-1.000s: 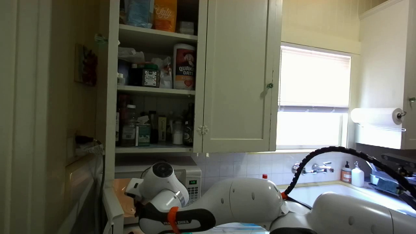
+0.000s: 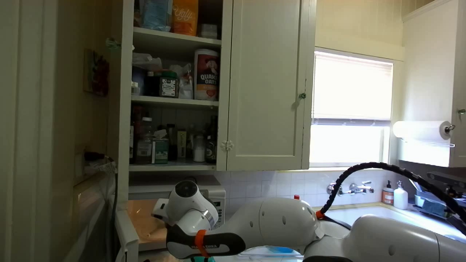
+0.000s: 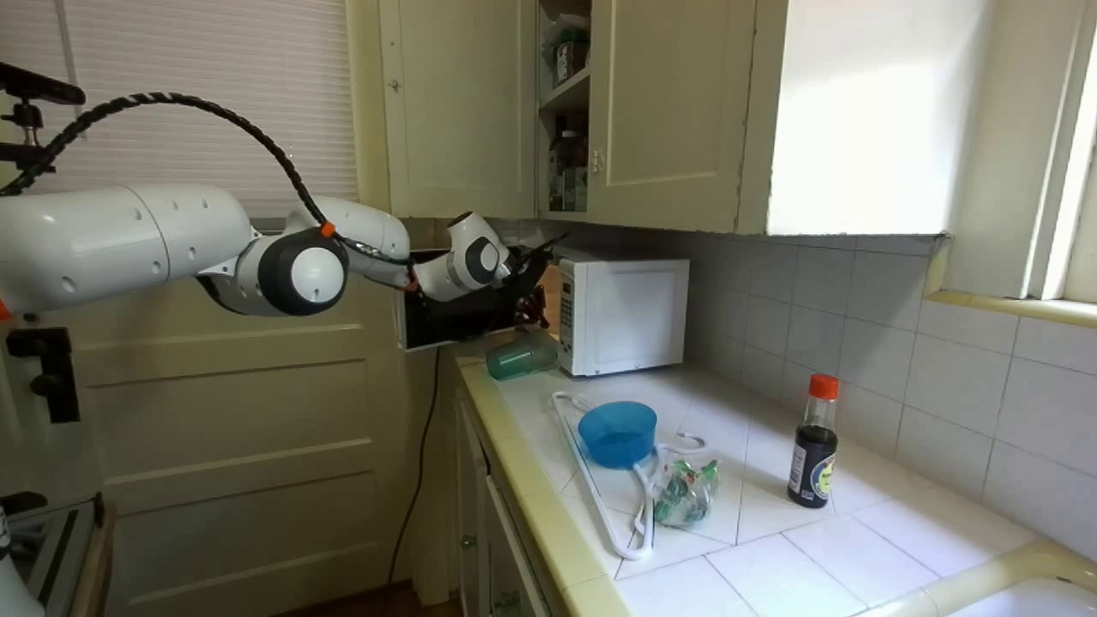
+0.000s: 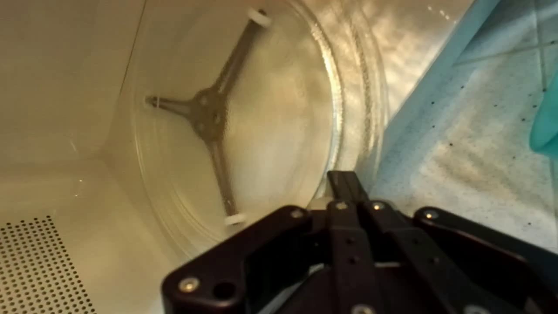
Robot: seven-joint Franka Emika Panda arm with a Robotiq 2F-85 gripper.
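My gripper is shut, its dark fingers (image 4: 348,191) together with nothing showing between them. In the wrist view it sits at the front edge of a lit microwave interior, where a clear glass turntable (image 4: 282,131) rests over a three-armed roller support (image 4: 212,112). No food or dish shows on that glass. The white microwave (image 3: 632,314) stands on the counter in exterior view 2, its door (image 3: 422,320) swung open beside my wrist. A green translucent cup (image 3: 521,356) lies on its side just in front of it.
A blue bowl (image 3: 617,436), a white hanger-like frame (image 3: 591,483), a crumpled green-and-clear bag (image 3: 686,494) and a red-capped bottle (image 3: 813,447) occupy the counter. Cupboards (image 3: 668,113) overhang the microwave. Bare tile (image 3: 812,576) lies near the sink.
In exterior view 1 my wrist and forearm have shifted to the right, covering more of the microwave's control panel. The cupboard and its contents look unchanged.
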